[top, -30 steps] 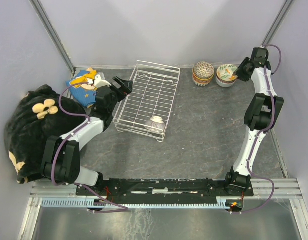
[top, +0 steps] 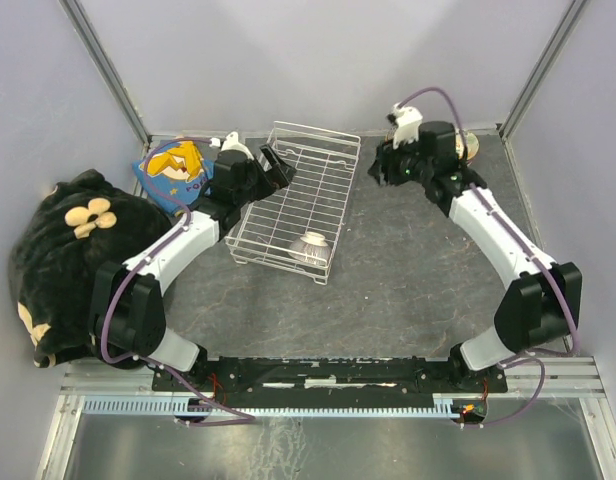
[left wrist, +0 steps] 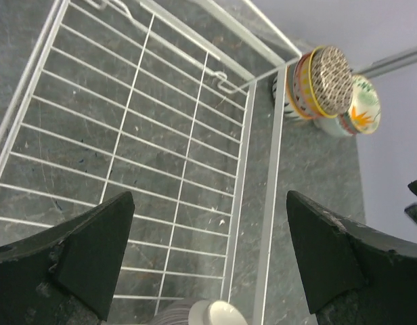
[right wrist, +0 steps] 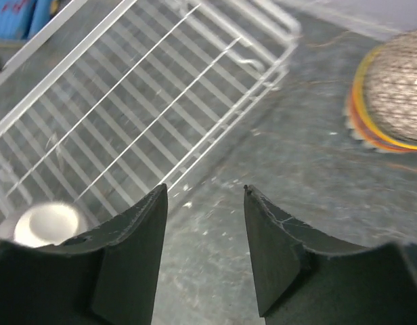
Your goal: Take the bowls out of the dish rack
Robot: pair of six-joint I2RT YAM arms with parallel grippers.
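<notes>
A white wire dish rack (top: 298, 205) stands left of centre on the dark table. In its near right corner lies a single white bowl (top: 311, 248), tilted among the wires; its foot ring shows at the bottom of the left wrist view. My left gripper (top: 272, 169) hangs over the rack's left side, open and empty. To the right of the rack my right gripper (top: 385, 167) is blurred by motion, its fingers (right wrist: 137, 261) parted with nothing between them. Two stacks of upright bowls sit at the back: the patterned stack (left wrist: 317, 81) and the flowered stack (left wrist: 357, 108).
A dark plush cushion (top: 73, 270) fills the left side, with a blue and yellow cloth item (top: 176, 172) behind it. White walls bound the back and sides. The table right of the rack and in front is bare.
The right gripper swung left from beside the flowered stack to near the rack. My left gripper shifted right, further over the rack. The bowl stayed put.
</notes>
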